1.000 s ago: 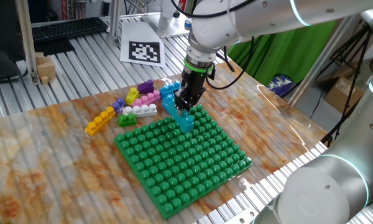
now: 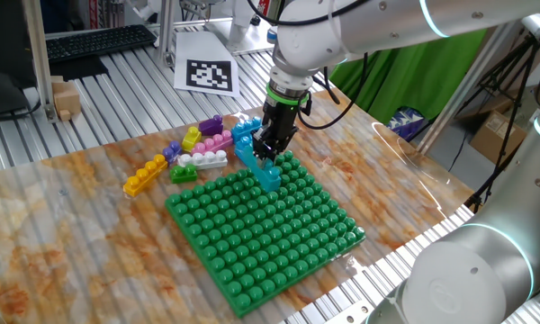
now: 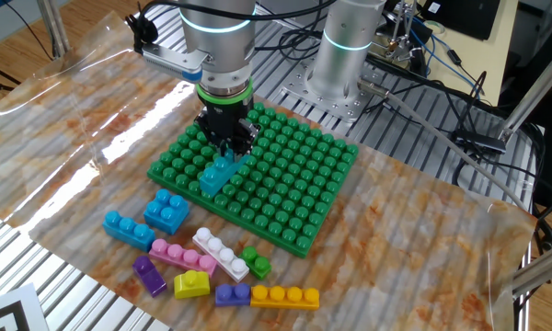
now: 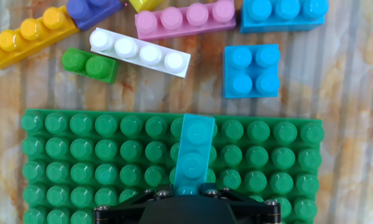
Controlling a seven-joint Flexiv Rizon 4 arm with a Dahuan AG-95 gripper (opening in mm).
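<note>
A long light-blue brick with a single row of studs is between the fingers of my gripper, which looks shut on it. The fingertips themselves are mostly hidden. In the wrist view the brick lies across the near-middle of the edge of the green studded baseplate, slightly turned against the stud rows. Exterior view 2 has the same brick just under the black gripper, over the plate's edge on the loose bricks' side. Whether its underside touches the studs I cannot tell.
Off that edge lie a square blue brick, another blue brick, and pink, white, green, orange, yellow and purple ones. Most of the baseplate is bare.
</note>
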